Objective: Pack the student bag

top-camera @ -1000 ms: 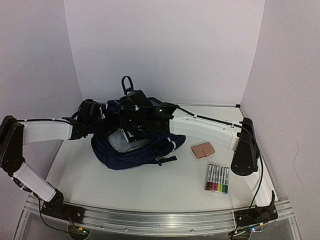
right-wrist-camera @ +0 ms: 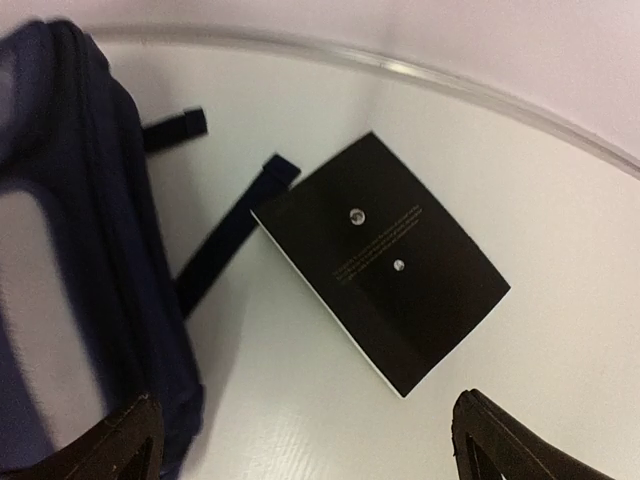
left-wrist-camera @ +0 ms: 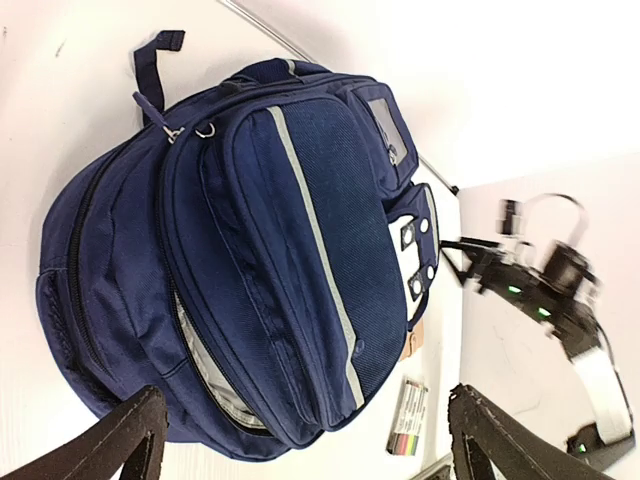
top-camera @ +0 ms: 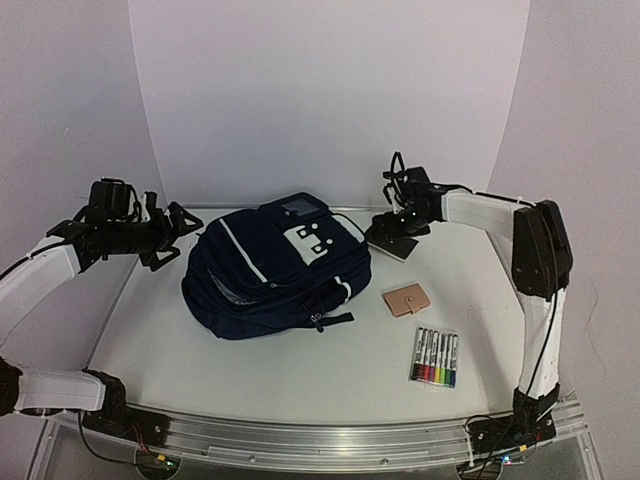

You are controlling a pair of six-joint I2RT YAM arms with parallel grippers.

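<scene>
The dark blue student bag [top-camera: 290, 260] lies on the table, its front pocket panel facing up. In the left wrist view its main zip opening [left-wrist-camera: 215, 365] gapes a little, showing a pale lining; the contents are hidden. My left gripper [top-camera: 181, 240] is open and empty, just left of the bag. At the back right, my right gripper [top-camera: 393, 226] stands open above a flat black book [right-wrist-camera: 390, 265], with nothing between its fingers. A brown wallet [top-camera: 406, 300] and a clear pack of coloured markers [top-camera: 434, 357] lie right of the bag.
Black straps [right-wrist-camera: 235, 225] reach from the bag toward the book's corner. The back wall [top-camera: 330, 110] rises close behind both. Bare table [top-camera: 260, 380] lies in front of the bag and around the wallet and markers.
Both grippers have left the bag: the left moved left, the right moved right to the book. The bag's opening, wide before, has sagged nearly closed. Wallet and markers have not moved.
</scene>
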